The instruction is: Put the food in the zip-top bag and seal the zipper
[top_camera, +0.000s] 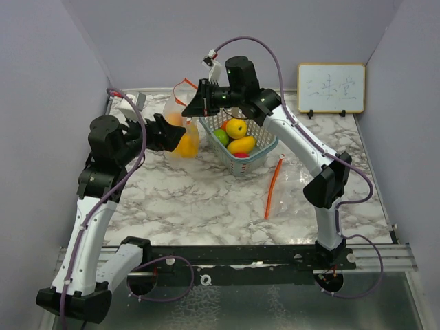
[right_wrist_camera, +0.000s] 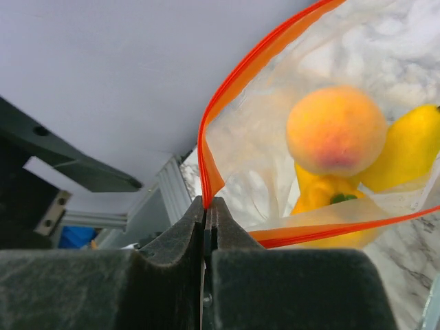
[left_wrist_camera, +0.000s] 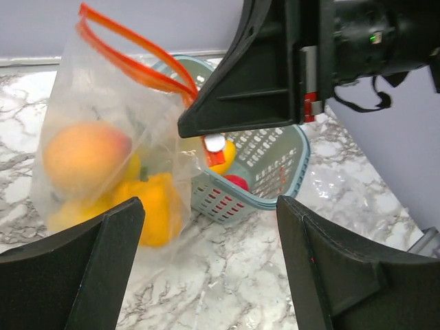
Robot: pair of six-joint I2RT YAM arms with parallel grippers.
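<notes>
A clear zip bag (left_wrist_camera: 113, 82) with an orange zip edge hangs with its mouth spread. Inside it are a peach (right_wrist_camera: 337, 130) and yellow food (left_wrist_camera: 155, 206), which looks like peppers. My right gripper is shut on the bag's orange edge at one corner of the mouth. To the left of the bag, my left gripper (top_camera: 181, 136) is open. The left wrist view shows its fingers (left_wrist_camera: 103, 254) wide apart, nothing between them, with the bag just beyond. A small white and red piece (left_wrist_camera: 215, 143) shows by the right fingertips.
The blue-grey basket (top_camera: 258, 157) stands just right of the bag, holding several fruits and vegetables. Another clear bag (top_camera: 292, 199) with an orange zip strip (top_camera: 273, 185) lies flat at the right. The front of the marbled table (top_camera: 185, 216) is bare.
</notes>
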